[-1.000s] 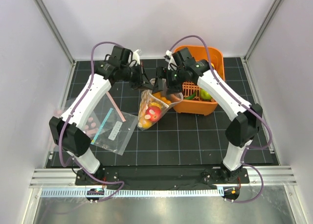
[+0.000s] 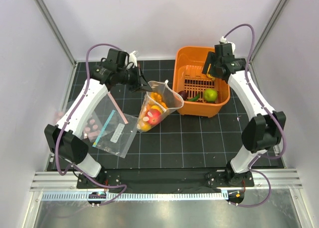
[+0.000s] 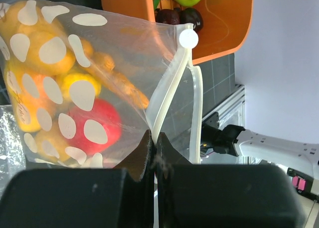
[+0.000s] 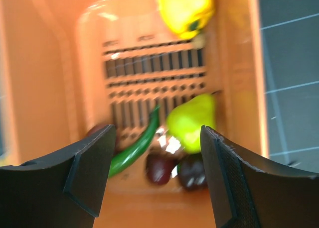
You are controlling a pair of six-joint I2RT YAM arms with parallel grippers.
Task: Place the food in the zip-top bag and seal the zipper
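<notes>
A clear polka-dot zip bag (image 2: 160, 113) with orange, yellow and red food inside hangs with its mouth spread. At the rim of its mouth, my left gripper is shut on the thin plastic edge. Through the film in the left wrist view show a red fruit (image 3: 94, 126) and orange pieces (image 3: 127, 91). Over the orange basket (image 2: 218, 108) on the right, my right gripper has its fingers parted with nothing between them. Below it lie a green fruit (image 4: 192, 121), a green chili (image 4: 139, 146), dark round items (image 4: 160, 167) and a yellow pepper (image 4: 184, 11).
Flat empty bags (image 2: 117, 133) lie on the dark tiled table left of the filled bag. The basket's side walls rise around the food. Tiles at the front middle (image 2: 184, 148) are clear.
My right arm has swung from the bag's mouth to the right and now reaches over the back of the basket. My left gripper has stayed nearly in place at the bag's rim.
</notes>
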